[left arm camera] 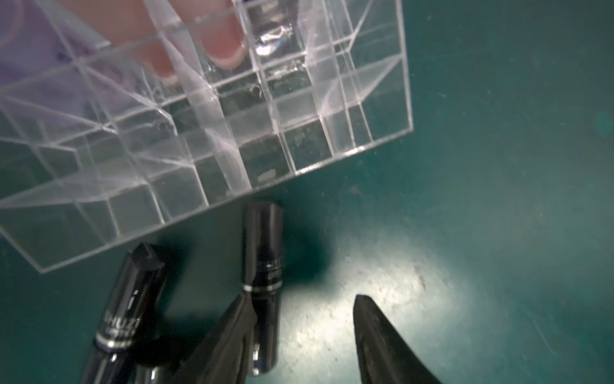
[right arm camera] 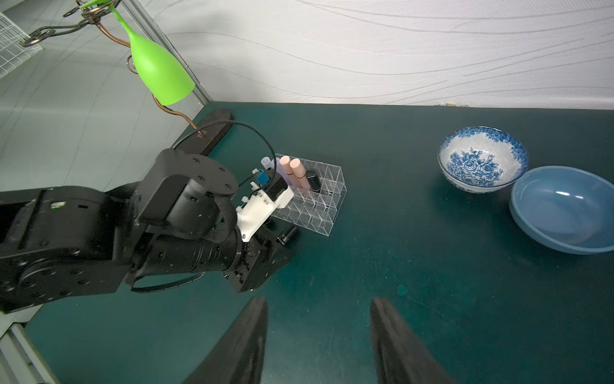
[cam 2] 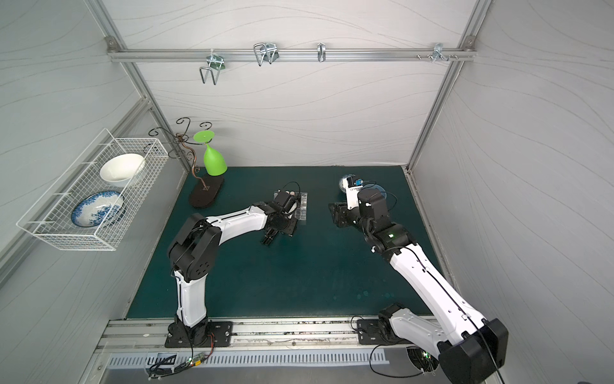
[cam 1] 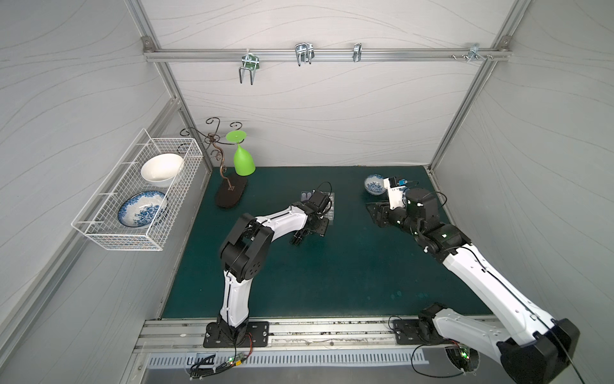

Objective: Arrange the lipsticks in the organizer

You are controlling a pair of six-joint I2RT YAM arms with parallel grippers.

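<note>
The clear organizer (left arm camera: pixel 332 128) (right arm camera: pixel 323 198) holds pink, lilac and dark lipsticks. Several black lipsticks lie on the mat in front of it: one upright to the view (left arm camera: pixel 262 243), another slanted (left arm camera: pixel 128 300), a third partly hidden at the bottom. My left gripper is open just above the middle black lipstick, its left finger overlapping that lipstick in the view, nothing visibly held. My right gripper stands open over the right side of the table, away from the organizer, with nothing between its fingers.
A patterned bowl (right arm camera: pixel 483 160) and blue bowl (right arm camera: pixel 562 211) sit back right. A stand (cam 1: pixel 229 192) with a green wine glass hanging upside down (cam 1: pixel 243 160) is back left; a wire basket (cam 1: pixel 86 227) hangs on the left. The front mat is otherwise clear.
</note>
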